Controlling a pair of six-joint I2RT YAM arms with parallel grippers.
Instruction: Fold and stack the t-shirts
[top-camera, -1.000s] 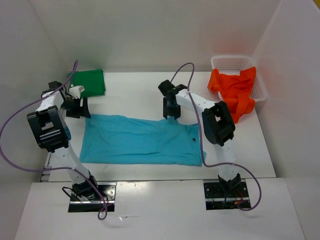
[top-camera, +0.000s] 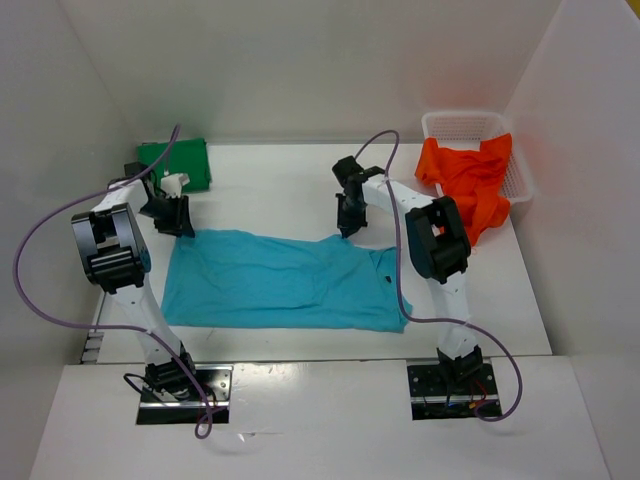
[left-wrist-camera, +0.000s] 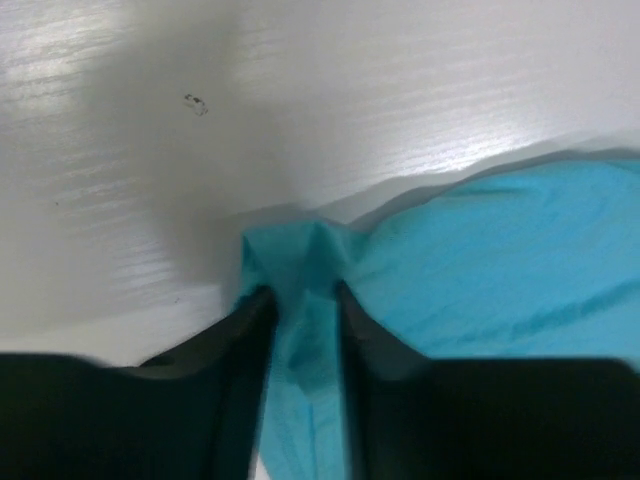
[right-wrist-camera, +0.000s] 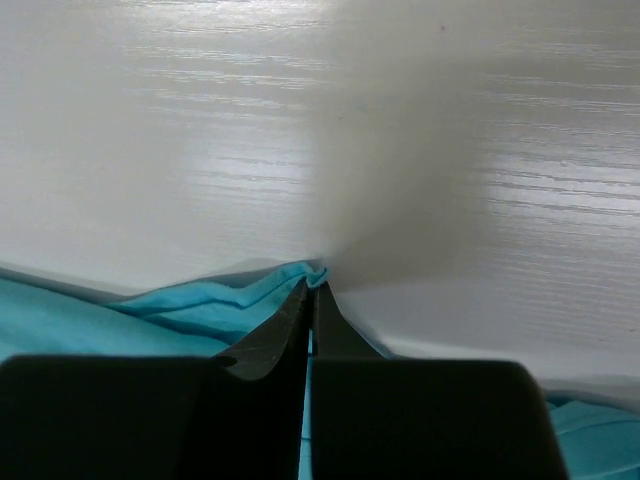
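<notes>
A cyan T-shirt lies spread across the front of the table, its upper edge crumpled at both corners. My left gripper is at the shirt's upper left corner; in the left wrist view its blurred fingers straddle the bunched cloth, partly open. My right gripper is at the upper edge toward the right; in the right wrist view it is shut on a small pinched fold of the shirt.
A folded green shirt lies at the back left. A white basket at the back right holds crumpled orange cloth. The back middle of the table is bare.
Both grippers have shifted slightly rightward since a second ago and their fingers have drawn closer together at the cyan shirt's upper edge.
</notes>
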